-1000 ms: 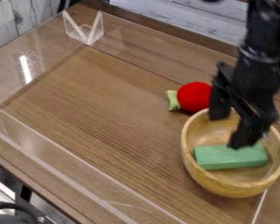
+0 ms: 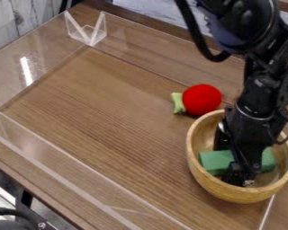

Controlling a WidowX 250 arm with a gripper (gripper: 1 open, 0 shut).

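Observation:
My gripper (image 2: 241,151) is open and reaches down into a tan bowl (image 2: 211,183) at the lower right, over a green block (image 2: 216,162) lying in it. The black fingers partly hide the block; whether they touch it I cannot tell. A red round object (image 2: 202,98) with a small green piece beside it lies just outside the bowl, toward the back.
The wooden table (image 2: 86,108) is largely clear at the left and middle. A clear plastic piece (image 2: 86,29) sits at the back left. A pale wall stands at the far left edge.
My gripper has moved down into the bowl, now covering part of the green block. The red object stays in place.

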